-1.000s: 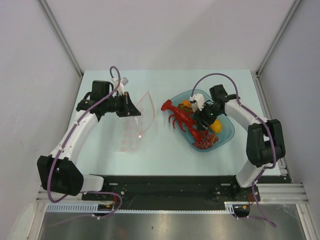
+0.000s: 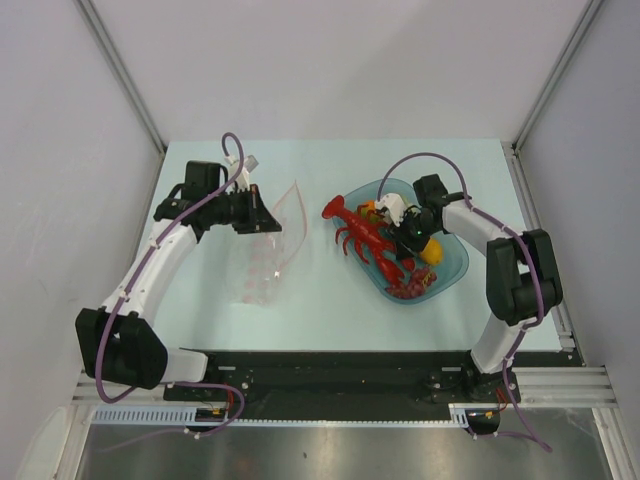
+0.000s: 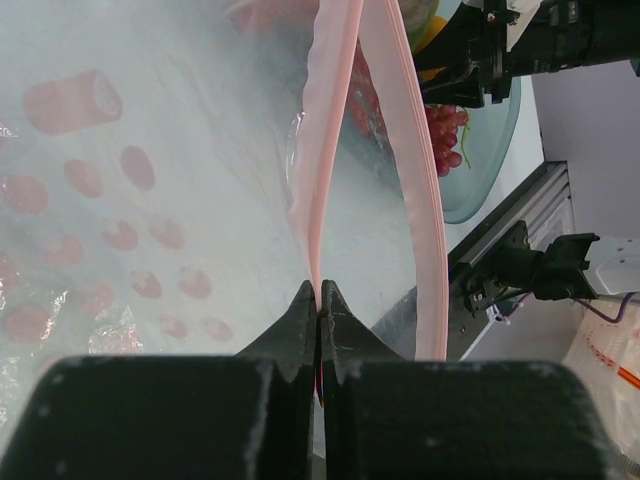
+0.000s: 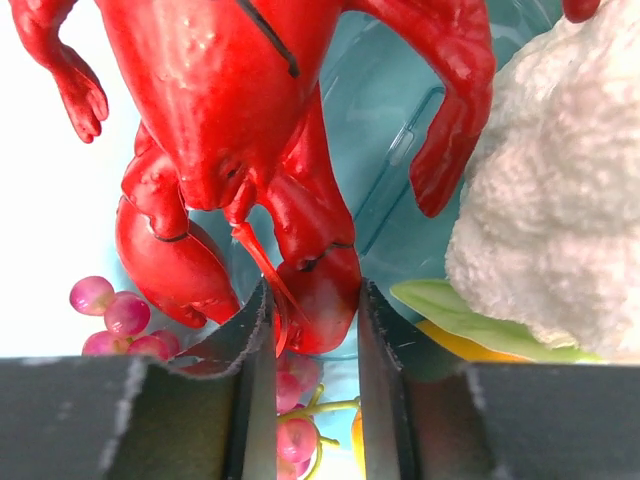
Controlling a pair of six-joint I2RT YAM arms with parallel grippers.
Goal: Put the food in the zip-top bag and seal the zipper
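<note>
The clear zip bag with pink zip edges lies on the left of the table. My left gripper is shut on the bag's rim, holding it raised. In the blue bin at right are a red toy lobster, red grapes and yellow pieces. My right gripper is down in the bin at the lobster's claw end, its fingers on either side of a red claw tip; whether they press on it is unclear.
The table has clear room at the front between bag and bin. A white fluffy item lies beside the lobster in the bin.
My right arm has shifted slightly down and left over the bin, toward the lobster's claw end. The left arm and bag are practically unchanged.
</note>
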